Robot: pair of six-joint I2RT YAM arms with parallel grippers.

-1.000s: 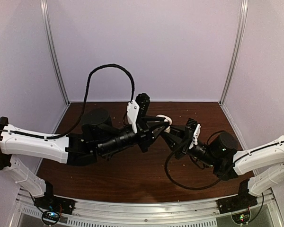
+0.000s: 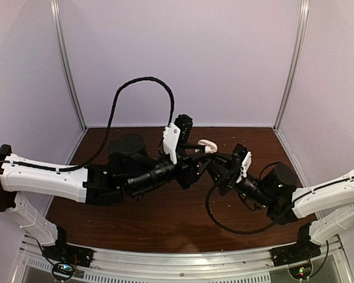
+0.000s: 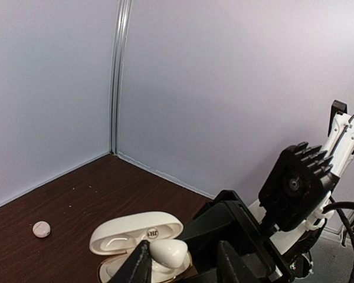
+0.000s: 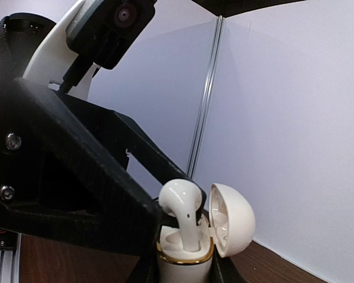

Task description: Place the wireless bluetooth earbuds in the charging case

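The white charging case (image 4: 184,271) is upright with its lid (image 4: 231,221) swung open, held between the fingers of my right gripper. A white earbud (image 4: 182,203) stands stem-down in the case; its rounded head sticks up above the gold rim. In the left wrist view the same earbud (image 3: 169,252) shows near one finger of my left gripper. That gripper is open, its fingers on either side of the earbud head and not closed on it. How deep the stem sits cannot be told.
A small rounded pale piece (image 3: 41,229) lies on the brown table (image 3: 71,206), away from the case. The two grippers are close together over the middle of the table. Pale walls (image 2: 183,65) stand around it.
The left gripper has shifted slightly to the right, and its fingers have spread apart around the earbud. The right arm has shifted slightly to the right and toward the back.
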